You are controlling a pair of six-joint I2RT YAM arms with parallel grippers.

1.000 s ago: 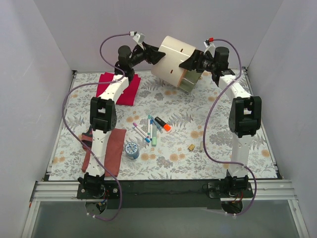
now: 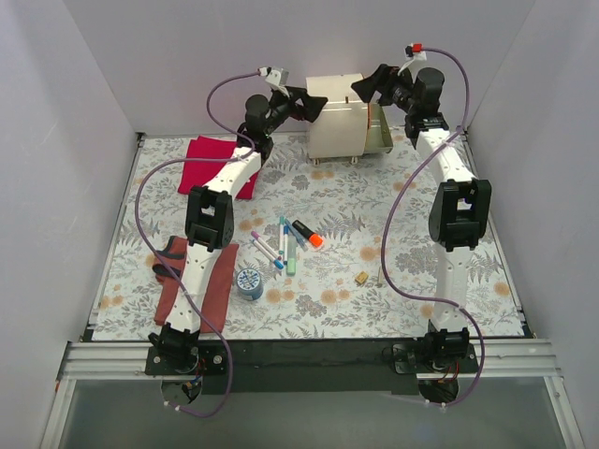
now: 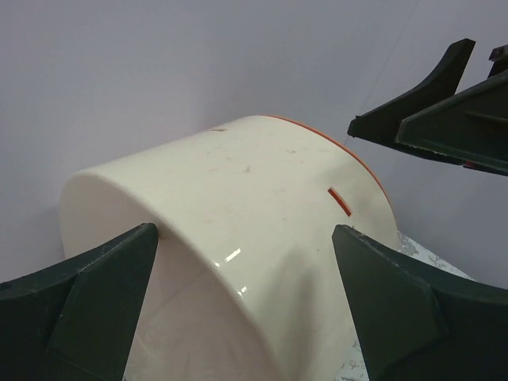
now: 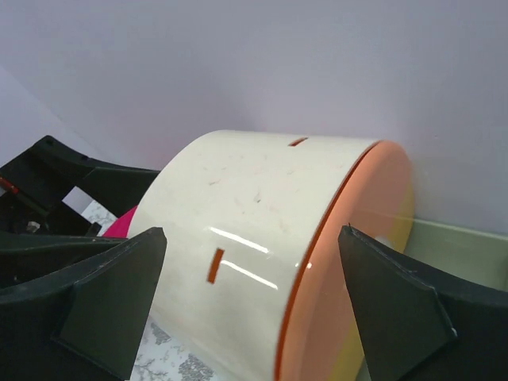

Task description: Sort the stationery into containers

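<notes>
A cream, rounded container point(image 2: 338, 132) with orange trim stands level at the back centre of the table; a pale green compartment point(image 2: 382, 128) shows at its right side. My left gripper point(image 2: 318, 105) is open at its upper left, its fingers on either side of the container's curved edge in the left wrist view. On the right, my open right gripper point(image 2: 365, 91) straddles its orange-edged side point(image 4: 325, 238). Mid-table lie pink and blue markers point(image 2: 267, 248), a green highlighter point(image 2: 291, 262), a black marker with an orange end point(image 2: 304, 231) and a yellow eraser-like block point(image 2: 361, 278).
A blue-grey round tin point(image 2: 250, 283) stands at front left. A red cloth point(image 2: 205, 171) lies at back left, a brown-red cloth point(image 2: 215, 290) at front left. One small thin item point(image 2: 381, 278) lies beside the block. The table's right side is mostly clear.
The container has gone from tilted to level and upright. My left gripper has shifted right over it; the right gripper has moved up and slightly away. The stationery is unmoved.
</notes>
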